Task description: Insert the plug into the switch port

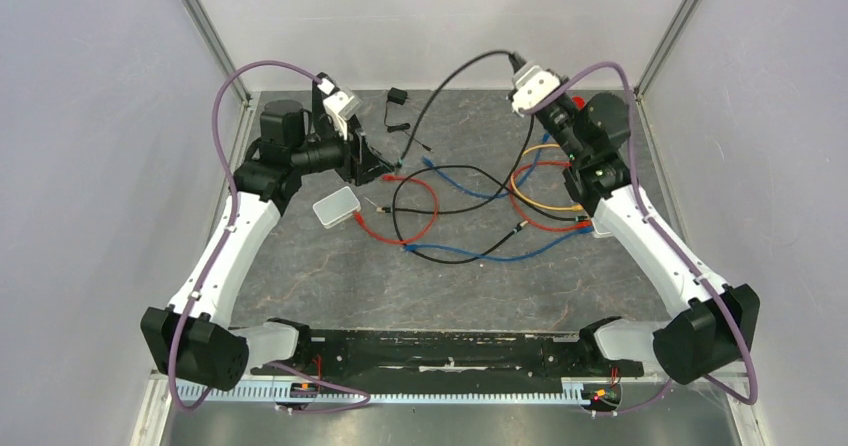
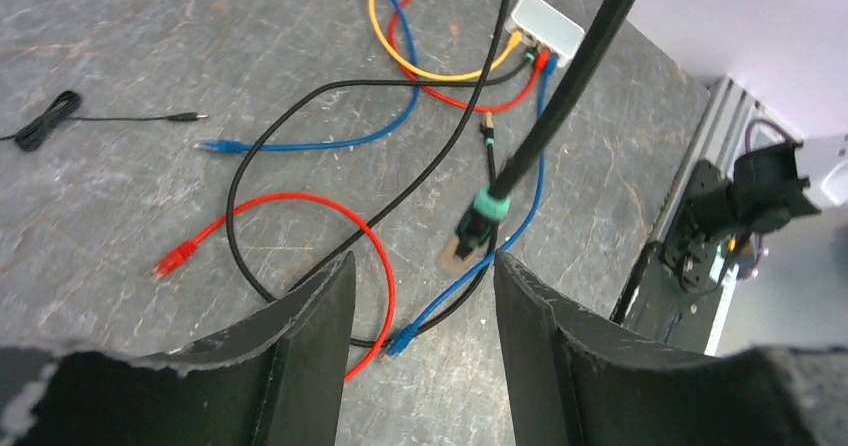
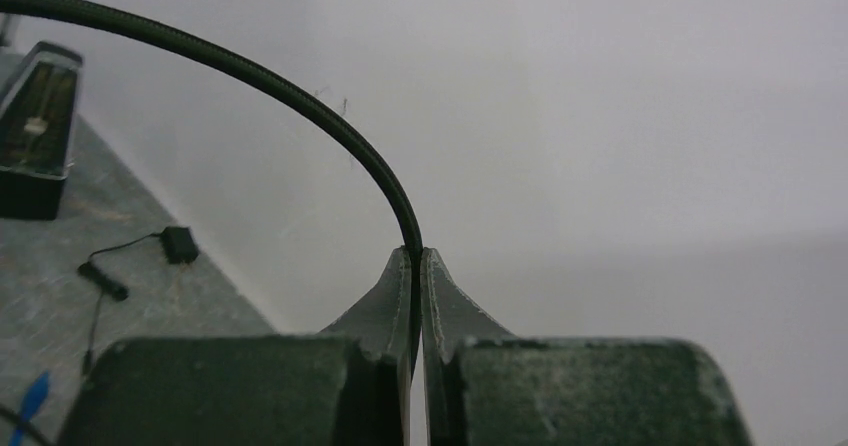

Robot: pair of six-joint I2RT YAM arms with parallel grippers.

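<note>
My right gripper is raised at the back right, shut on a thick black cable (image 3: 300,101) that arches leftward and hangs down. In the left wrist view the cable's plug, with a green band (image 2: 490,204), dangles just beyond and between the fingertips of my open left gripper, with nothing held there. The white switch (image 2: 545,28) lies at the right with yellow, black, red and blue cables in it, partly hidden by the right arm in the top view.
Loose red (image 1: 437,204), blue and black cables cover the middle floor. A white box (image 1: 336,206) lies at left, a black adapter (image 1: 396,96) at the back. A black stand (image 3: 35,136) is behind my left gripper. The front floor is mostly clear; walls bound the sides and back.
</note>
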